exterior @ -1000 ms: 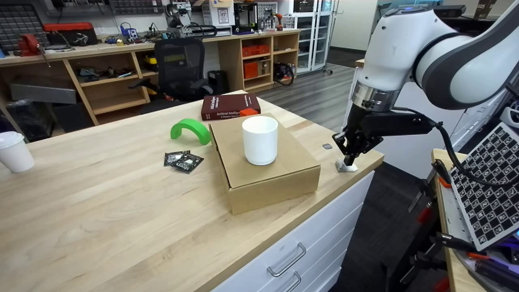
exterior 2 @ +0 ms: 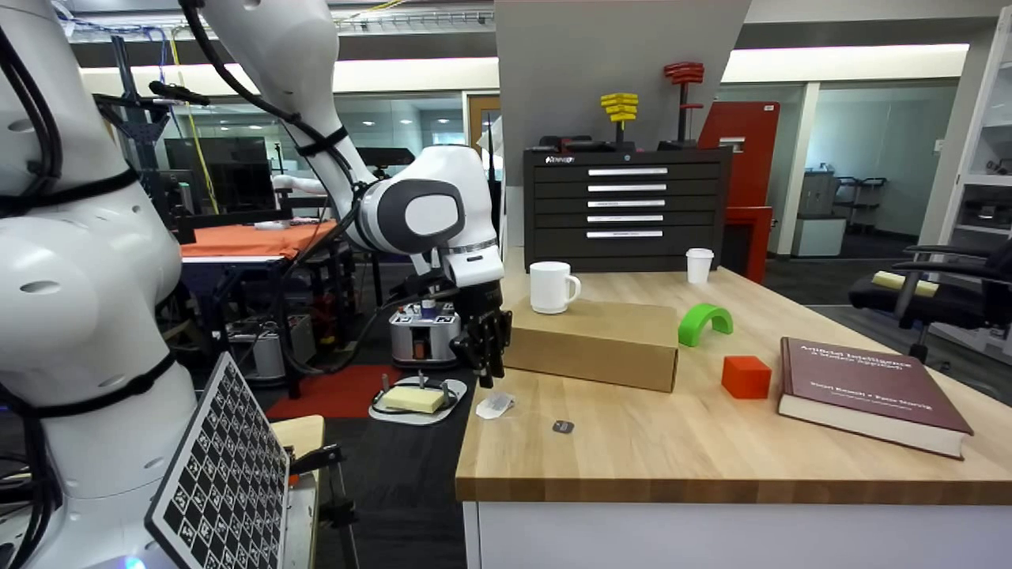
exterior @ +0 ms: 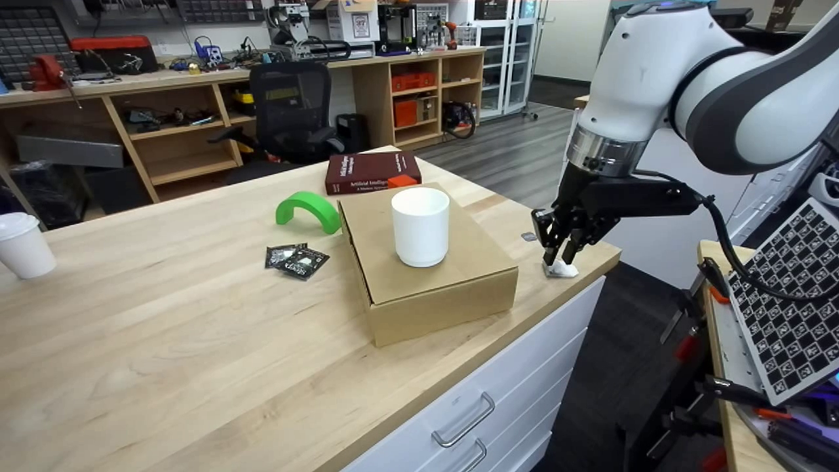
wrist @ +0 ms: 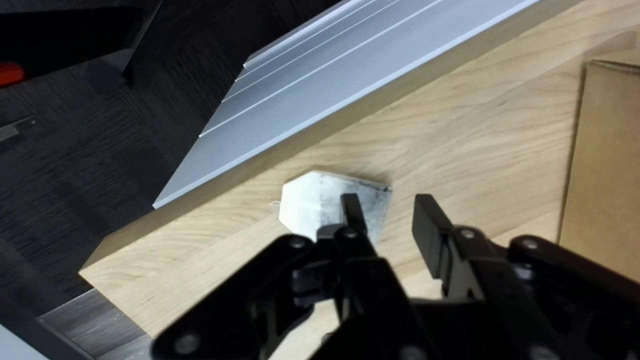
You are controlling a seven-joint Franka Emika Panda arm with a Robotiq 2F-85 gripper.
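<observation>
Near the table's corner lies a small white tea bag [wrist: 309, 201], flat on the wood; it also shows in exterior view 2 as a pale packet [exterior 2: 494, 406]. Just above it is my gripper, open, its fingers pointing down with nothing held between them. In the wrist view one finger [wrist: 354, 216] covers part of the bag and the other finger [wrist: 429, 225] is over bare wood. A white mug [exterior: 421, 227] stands upright on a cardboard box [exterior: 440, 316]. A small grey tag [exterior 2: 564, 427] lies on the table near the bag.
A green arch [exterior: 307, 209], black packets [exterior: 296, 260], a red cube [exterior 2: 745, 376], a thick book [exterior 2: 868, 393] and a white paper cup [exterior: 24, 245] are spread over the table. The box's side rises close to my gripper. The table edge runs close beside the bag.
My gripper's fingers, close together a second ago, now stand apart, and the gripper has shifted slightly. The tea bag remains on the table.
</observation>
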